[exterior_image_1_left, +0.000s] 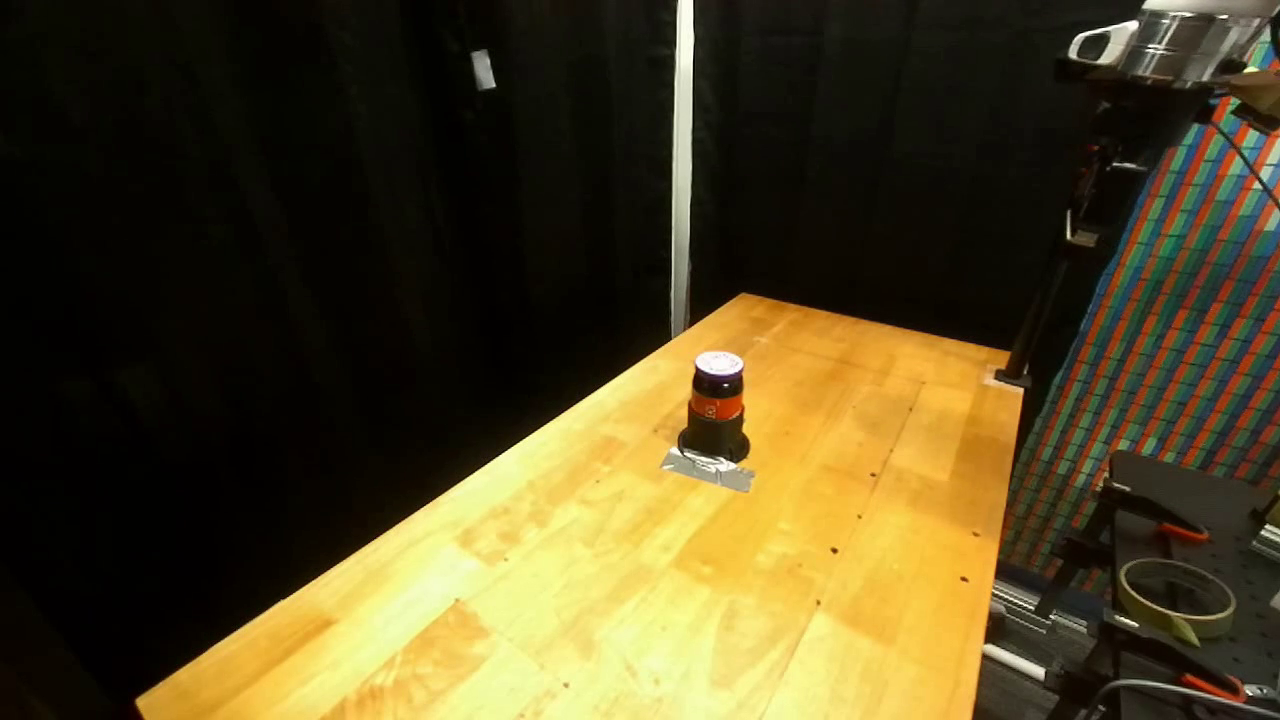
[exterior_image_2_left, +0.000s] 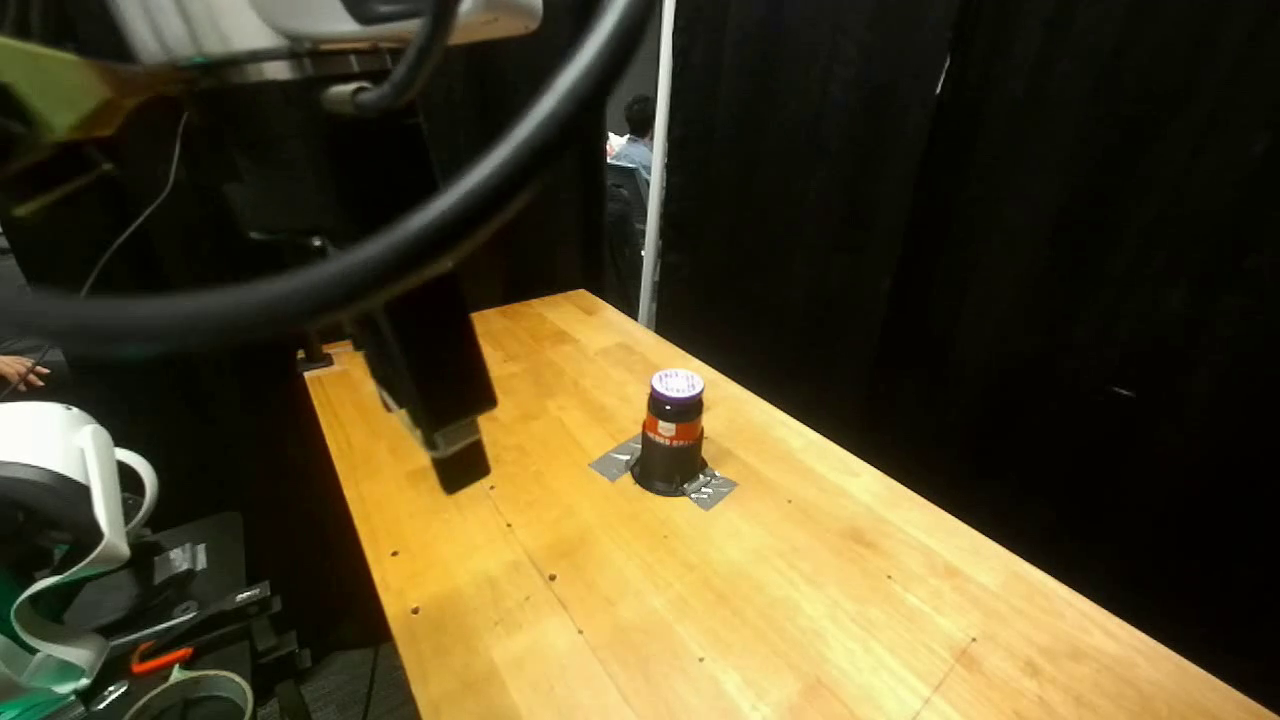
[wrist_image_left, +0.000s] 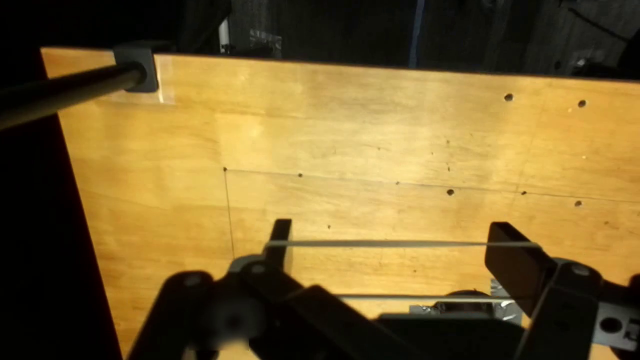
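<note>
A dark jar (exterior_image_1_left: 717, 406) with an orange label and a purple-and-white lid stands upright in a black round holder (exterior_image_1_left: 731, 451), fixed to the wooden table with grey tape. Exterior view 2 shows the same jar (exterior_image_2_left: 673, 422) to the right of one dark finger (exterior_image_2_left: 446, 402). My gripper is spread wide above the table, two thin bands stretched across between its fingers and nothing held. In the wrist view, part of the holder (wrist_image_left: 465, 305) and its tape appear at the bottom, right of centre; the gripper's body covers the rest.
Apart from the jar and holder, the tabletop (exterior_image_1_left: 624, 576) is bare. A black pole (wrist_image_left: 90, 86) is clamped at a table corner. Beside the table, a dark cart carries a tape roll (exterior_image_1_left: 1176, 598) and orange-tipped clamps. A black cable (exterior_image_2_left: 360, 270) loops close to exterior view 2's camera.
</note>
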